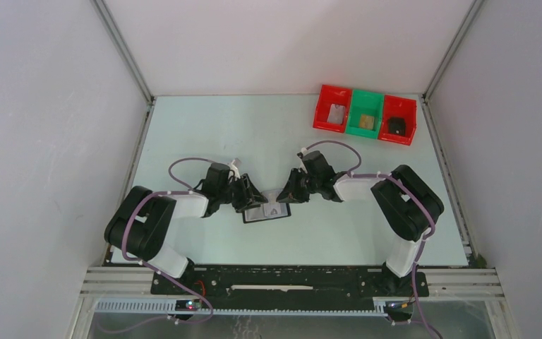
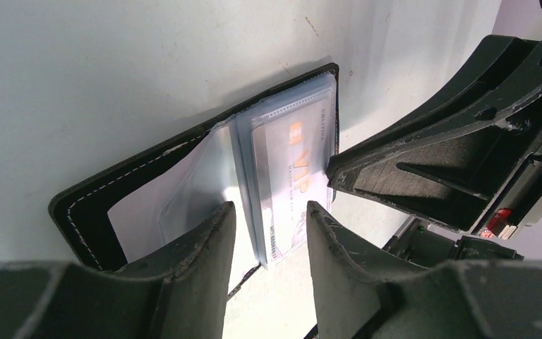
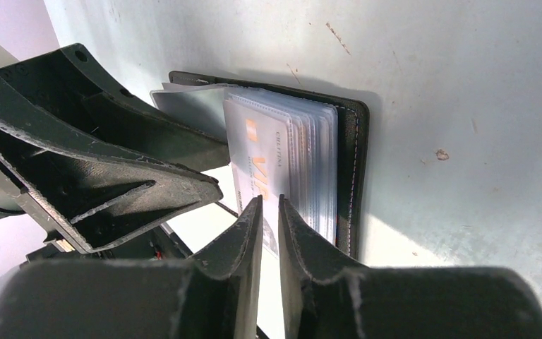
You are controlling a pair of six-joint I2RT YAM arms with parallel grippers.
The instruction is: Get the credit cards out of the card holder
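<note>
An open black card holder [image 1: 266, 217] with clear sleeves lies flat between both grippers. In the left wrist view, a stack of sleeves holding white, orange-lettered cards [image 2: 289, 169] fills one side; a loose sleeve flap [image 2: 205, 183] fills the other. My left gripper is over the holder with its fingers apart, part open, empty as far as shows. My right gripper has its fingertips close together at the face and edge of the card stack [image 3: 268, 152], a narrow gap between them; whether a card edge is between them is unclear.
Three joined bins, red [image 1: 332, 92], green [image 1: 367, 101] and red [image 1: 402, 106], each holding small items, stand at the back right. The table [image 1: 226, 127] is clear behind and in front of the holder.
</note>
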